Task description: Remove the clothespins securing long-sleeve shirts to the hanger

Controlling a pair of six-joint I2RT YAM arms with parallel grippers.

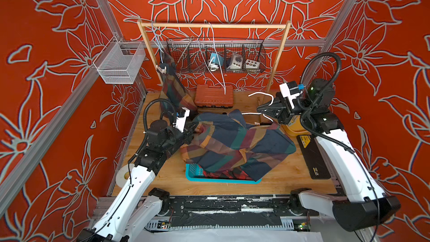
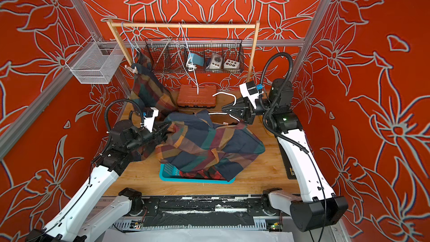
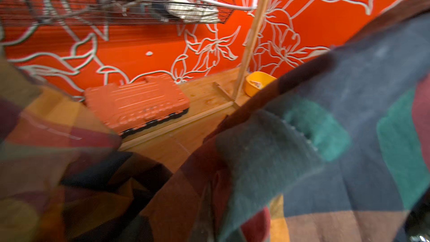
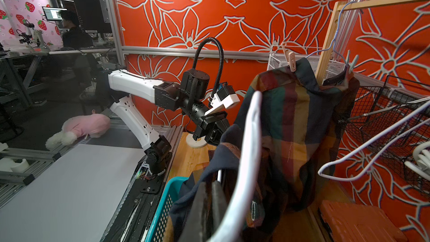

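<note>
A plaid shirt in navy, rust and green lies crumpled over the turquoise basket. My right gripper is shut on a white wire hanger above the shirt's far edge; in the right wrist view the hanger crosses close in front of the dark fingers. At the shirt's left end my left gripper is shut against the cloth. Draped fabric hides its fingers in the left wrist view, so any grip cannot be told. A second plaid shirt hangs left on the rack, with a pink clothespin and teal clothespin.
The wooden rack spans the back, with an empty hanger on it. Behind are a wire basket and an orange case. The turquoise basket lies under the shirt; a yellow bowl stands right. Front table edges hold a white disc at left and a black tablet at right.
</note>
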